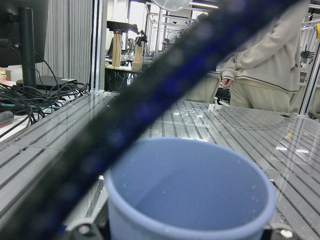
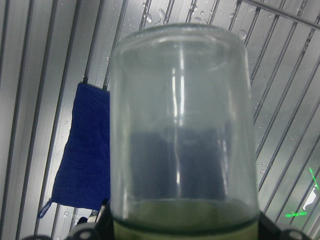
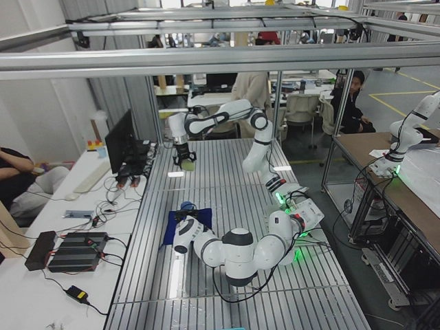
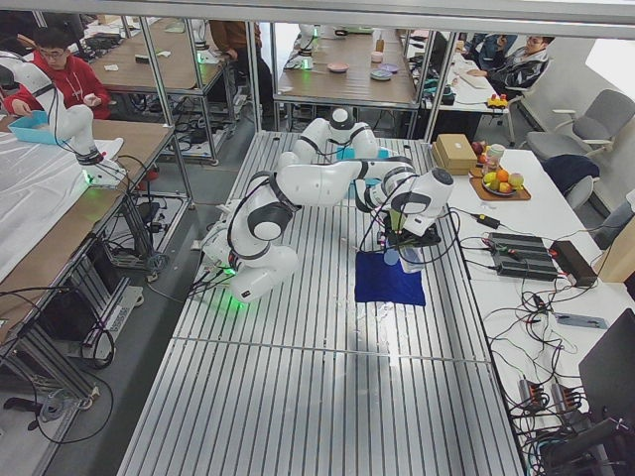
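In the camera left view, my left gripper [image 3: 187, 216] is over the blue cloth [image 3: 170, 230], shut on a blue cup [image 1: 190, 220], whose open top fills the lower left wrist view. At the far end of the table, my right gripper [image 3: 184, 161] is raised, shut on a clear jar [image 2: 180, 100] with a green lower part [image 2: 185, 225]. The jar spans the middle of the right wrist view, with the cloth partly behind it. A blurred dark band crosses the left wrist view, hiding part of the scene.
The slatted metal table [image 4: 298, 407] has much bare surface, with water drops. A side table [image 3: 82, 172] along the left carries a monitor [image 3: 120, 137], cables and black boxes. An overhead frame [image 3: 220, 56] spans the table. People are beyond the far end.
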